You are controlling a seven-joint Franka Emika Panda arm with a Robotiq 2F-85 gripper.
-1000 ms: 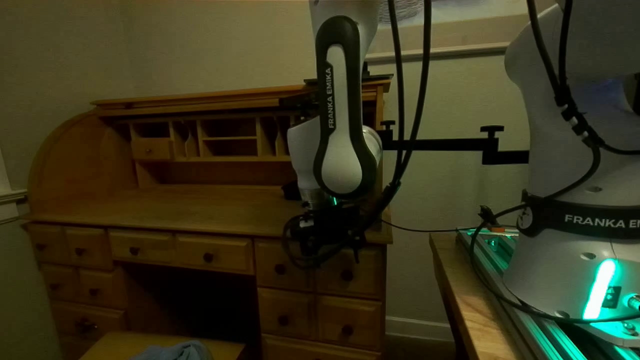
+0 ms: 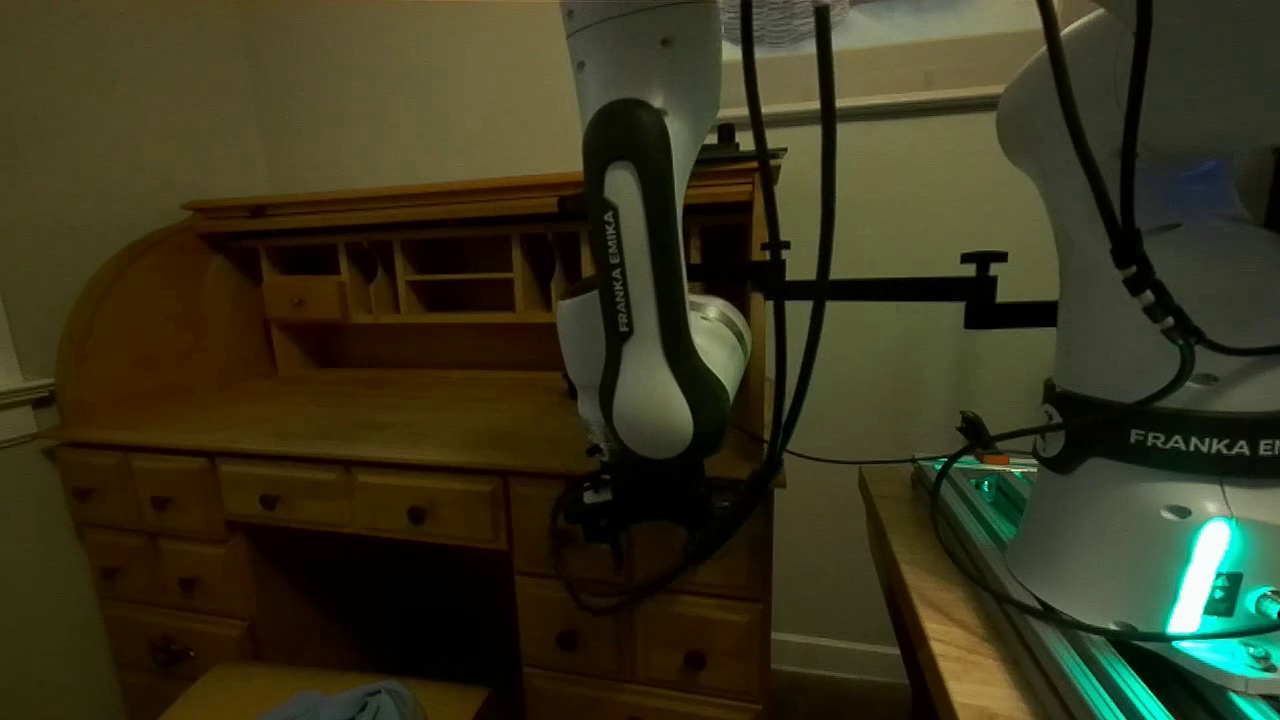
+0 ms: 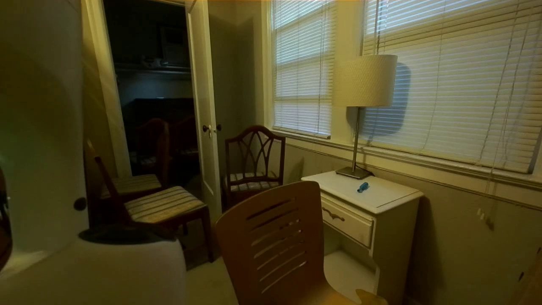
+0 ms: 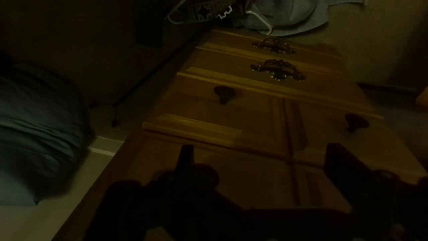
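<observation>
In the wrist view my gripper is open, its two dark fingers wide apart with nothing between them. Beyond them is the front of the wooden roll-top desk, with its right-hand drawers. A round knob appears close beside the left finger; whether they touch I cannot tell. Farther off are two more dark knobs, one on a left drawer and one on a right drawer, and two ornate metal handles. In exterior view 1 the gripper hangs in front of the upper right drawers, its fingers lost in shadow.
A chair seat with a blue cloth stands before the desk. Black cables loop down the arm. At the right is my wooden base table. A white side table holds a lamp and a small blue object.
My arm has moved lower and somewhat to the left in exterior view 1, and the gripper still hides part of the upper drawers. The desk drawers look unmoved.
</observation>
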